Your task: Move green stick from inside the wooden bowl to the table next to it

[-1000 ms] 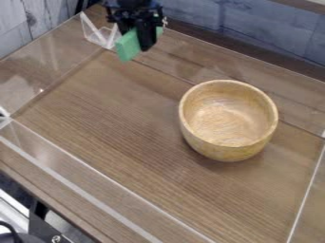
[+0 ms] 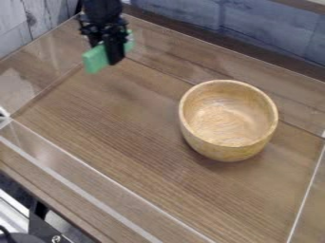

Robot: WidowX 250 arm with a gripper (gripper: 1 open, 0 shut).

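Observation:
The green stick (image 2: 95, 60) hangs at the upper left, over the table's far left part, slanted in the grip of my dark gripper (image 2: 105, 49). The fingers are small and blurred here, but they are closed around the stick. To the right stands the light wooden bowl (image 2: 193, 107), upright and empty inside. A wide stretch of table lies between it and the stick. How high the stick is above the tabletop, I cannot tell.
Bare brown table (image 2: 127, 142) fills the middle and front. White tape lines run along its left and right edges. Cables and dark equipment (image 2: 28, 223) sit at the lower left corner, beyond the table's edge.
The gripper and the green stick have moved left and down in the view, from the top middle to the far left part. The bowl has stayed in place.

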